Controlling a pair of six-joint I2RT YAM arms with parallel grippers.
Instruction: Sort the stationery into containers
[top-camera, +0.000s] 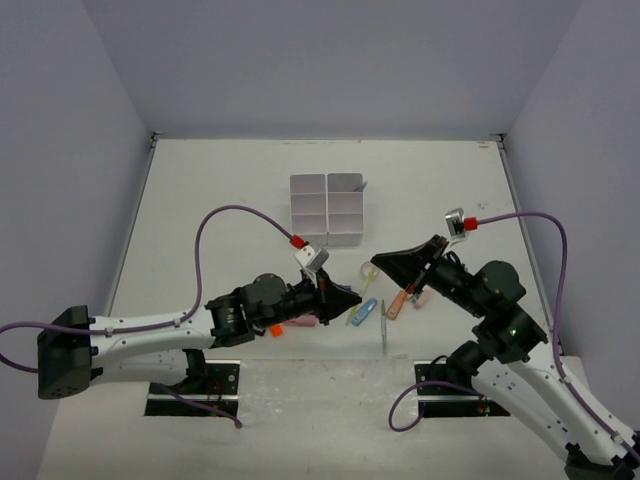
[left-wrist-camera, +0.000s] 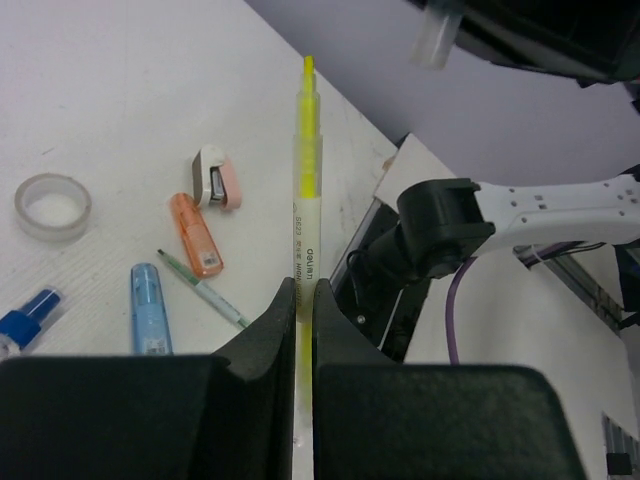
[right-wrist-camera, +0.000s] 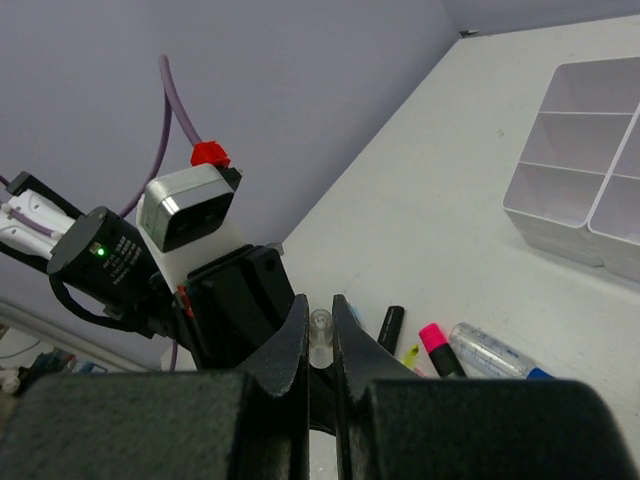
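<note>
A slim yellow pen with a white printed band stands upright between the fingers of my left gripper, which is shut on it. Its yellow end points up and looks uncapped. My right gripper is shut on a small translucent whitish cylinder, seen nearly end-on and perhaps a cap. In the left wrist view that cylinder hangs apart from the pen. An orange highlighter, blue highlighter, greenish pen, pink stapler and tape roll lie on the table.
The compartment box stands behind both grippers, with something slim in its back right compartment. A black marker, pink-capped marker and clear blue-ended tube lie near the left arm. Open table surrounds the box.
</note>
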